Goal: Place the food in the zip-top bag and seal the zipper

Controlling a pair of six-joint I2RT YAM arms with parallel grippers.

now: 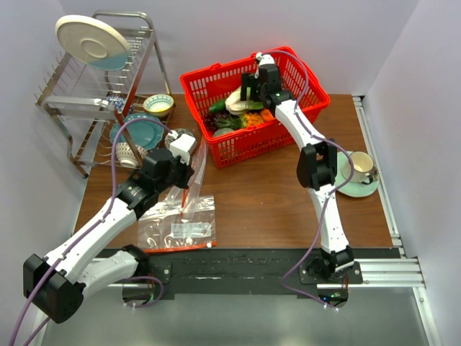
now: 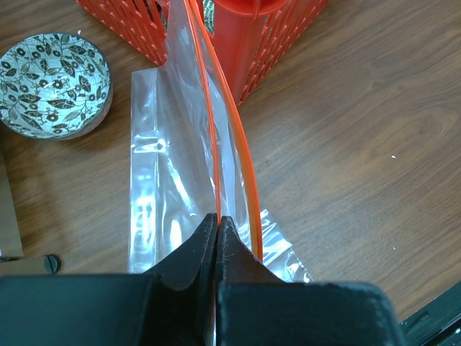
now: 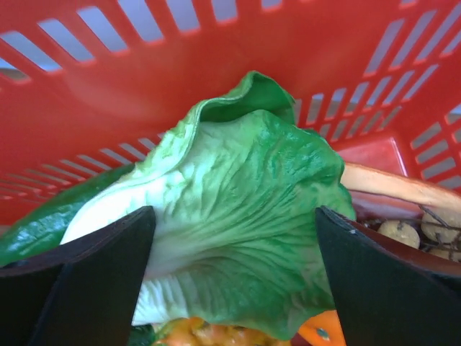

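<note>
In the left wrist view a clear zip top bag with orange zipper edges hangs open-mouthed, one orange strip pinched in my shut left gripper. A second clear bag lies flat on the table below that arm in the top view. My right gripper is over the red basket. Seen from the right wrist, its dark fingers stand apart on either side of a green and white leafy cabbage. Whether they touch it I cannot tell.
Orange and yellow vegetables and a long green one lie by the cabbage. A dish rack is at the left, a patterned bowl near the bag, a cup on a plate at right. The middle table is clear.
</note>
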